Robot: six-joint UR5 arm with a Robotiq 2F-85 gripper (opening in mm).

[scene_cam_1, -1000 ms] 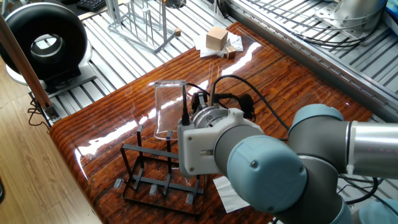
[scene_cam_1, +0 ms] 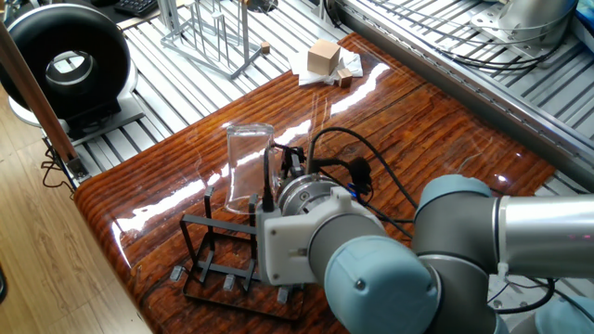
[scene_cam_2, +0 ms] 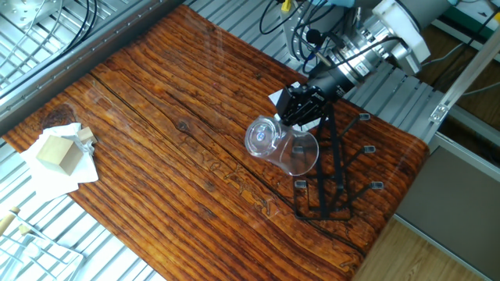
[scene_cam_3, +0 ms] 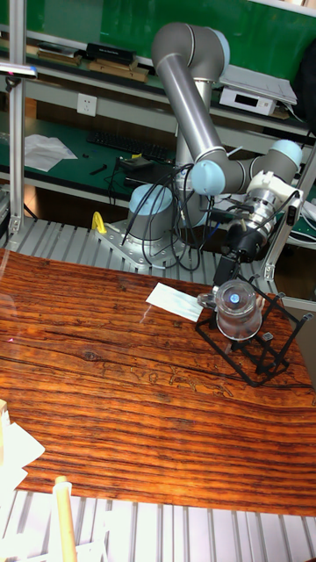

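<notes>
A clear glass mug is held upside down and somewhat tilted, its base facing upward. My gripper is shut on the mug at its side; the exact contact is hard to make out. In the third exterior view the mug overlaps the black wire rack, with the gripper just behind it. From the first exterior view, the transparent mug appears beyond the rack, and the wrist hides the fingertips. Whether mug and rack touch, I cannot tell.
A white sheet lies on the wooden table near the arm's base. At another table edge, a wooden block and a smaller block rest on white paper. Most of the tabletop is bare.
The arm has shifted slightly left in the first exterior view, and the mug has moved a little with it. The white sheet there is now covered by the arm. The rack is unmoved.
</notes>
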